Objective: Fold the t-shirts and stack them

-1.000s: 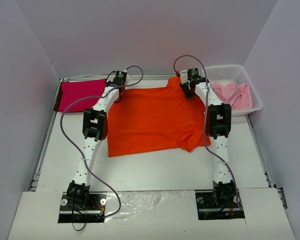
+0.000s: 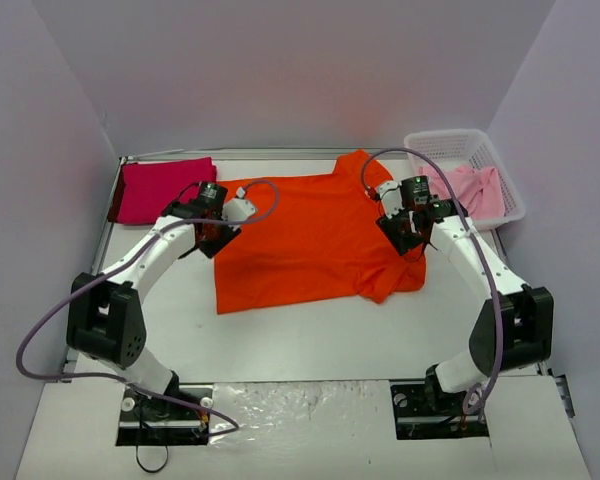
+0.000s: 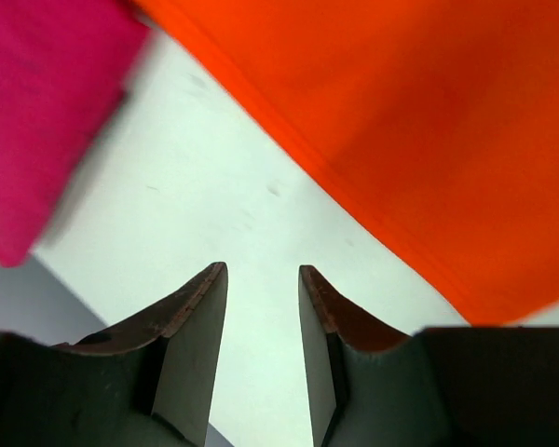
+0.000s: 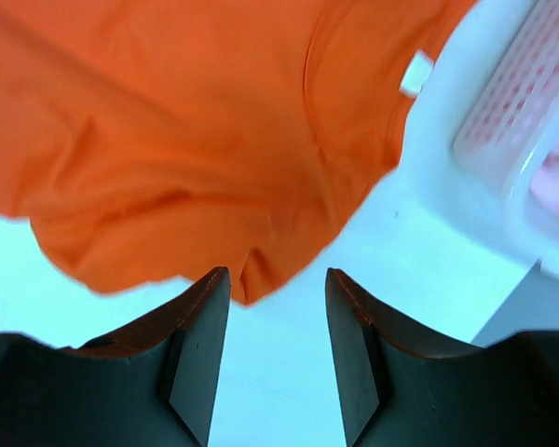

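An orange t-shirt [image 2: 300, 250] lies spread across the middle of the white table, its lower right part bunched and folded. A folded magenta cloth [image 2: 153, 192] sits at the back left. My left gripper is open above the table by the shirt's left edge, fingers empty. My right gripper hangs open over the shirt's bunched lower right corner, nothing between its fingers.
A white basket [image 2: 512, 210] with pink cloth [image 2: 473, 187] inside stands at the back right, close to the orange shirt. The front of the table [image 2: 280, 346] is clear. Walls border the back and sides.
Both arms have moved from the shirt's back edge toward the front of the table, left over the shirt's left side, right over its right side. The shirt looks unchanged.
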